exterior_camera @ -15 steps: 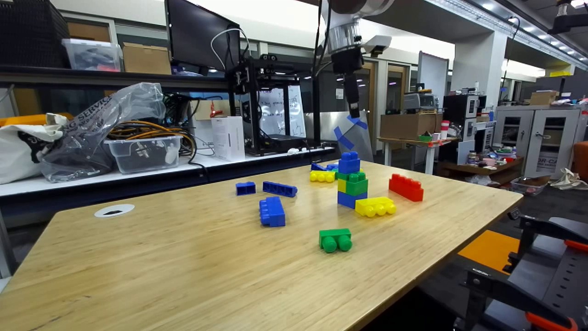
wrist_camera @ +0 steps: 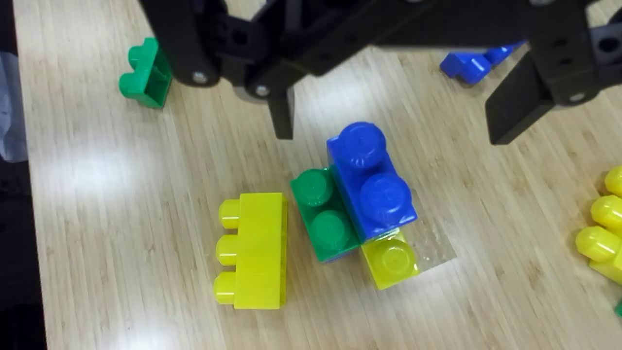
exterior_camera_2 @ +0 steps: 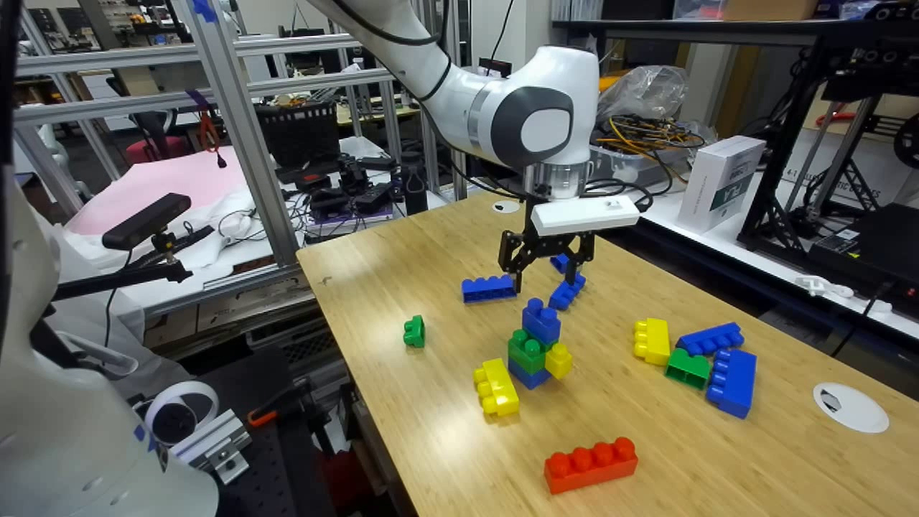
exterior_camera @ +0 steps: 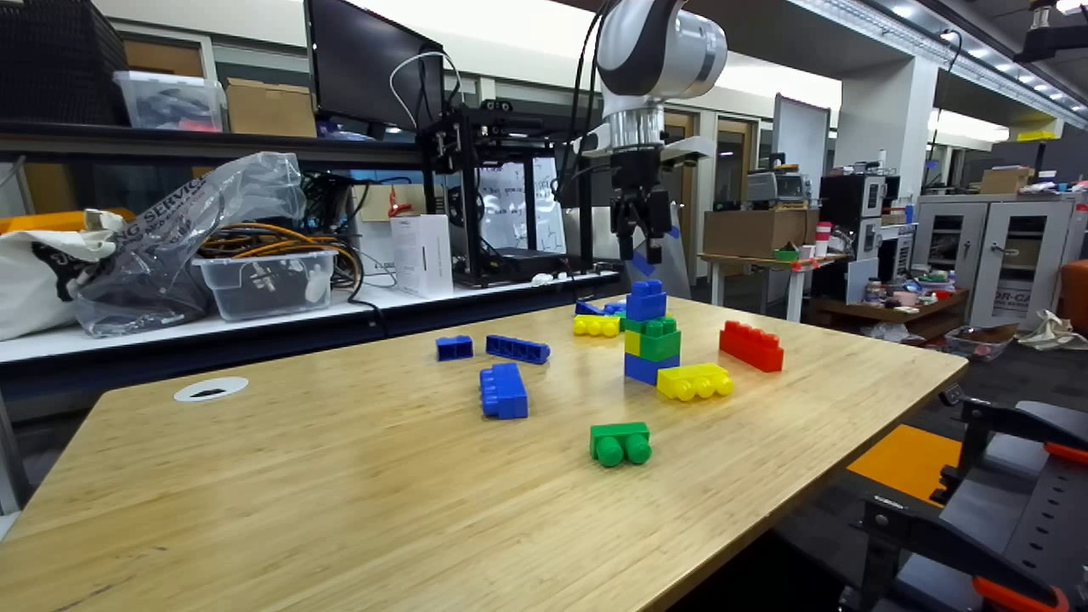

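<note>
A small stack of bricks stands on the table, its top a blue brick [exterior_camera: 645, 302] over a green brick [exterior_camera: 660, 340] and a yellow one [exterior_camera_2: 559, 361], with a blue base [exterior_camera: 652, 369] underneath. Above the stack hangs my gripper, its fingers wide apart and nothing between them. In the wrist view the top blue brick [wrist_camera: 373, 181] lies just below the gap between the fingertips. Beside the stack a yellow brick [wrist_camera: 260, 251] rests on its side, and a small green brick [exterior_camera_2: 414, 332] lies apart from it.
A red brick [exterior_camera_2: 591, 465] and a blue brick [exterior_camera_2: 488, 289] lie separately around the stack. A cluster with yellow [exterior_camera_2: 652, 342], green [exterior_camera_2: 687, 368] and blue [exterior_camera_2: 732, 383] bricks occupies another side. Open tabletop [exterior_camera: 337, 479] spreads in front.
My gripper has come down toward the stack and turned, so both fingers now show in exterior view 1. The bricks have not moved.
</note>
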